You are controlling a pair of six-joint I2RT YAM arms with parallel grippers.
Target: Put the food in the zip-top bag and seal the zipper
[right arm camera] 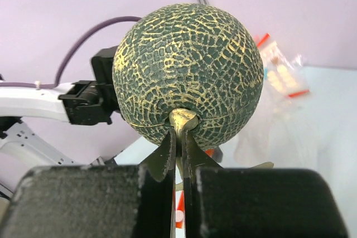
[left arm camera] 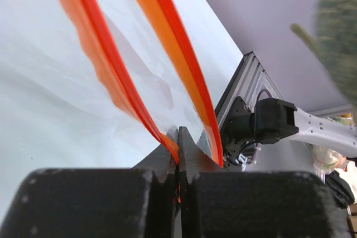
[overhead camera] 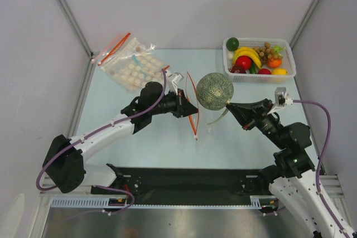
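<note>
A round, netted green melon (overhead camera: pixel 215 90) (right arm camera: pixel 187 65) hangs by its pale stem from my right gripper (overhead camera: pixel 233 106), which is shut on that stem. The clear bag with an orange zipper (overhead camera: pixel 194 126) (left arm camera: pixel 187 59) stands in the middle of the table, just left of the melon. My left gripper (overhead camera: pixel 187 110) is shut on the orange zipper edge. In the left wrist view the zipper's two strips run apart up from the fingers, and a blurred part of the melon shows at the upper right.
A white basket (overhead camera: pixel 228 62) of fruit and vegetables sits at the back right. Flat zip bags (overhead camera: pixel 131 65), with pale round pieces in them, lie at the back left. The table's front middle (overhead camera: pixel 145 154) is clear.
</note>
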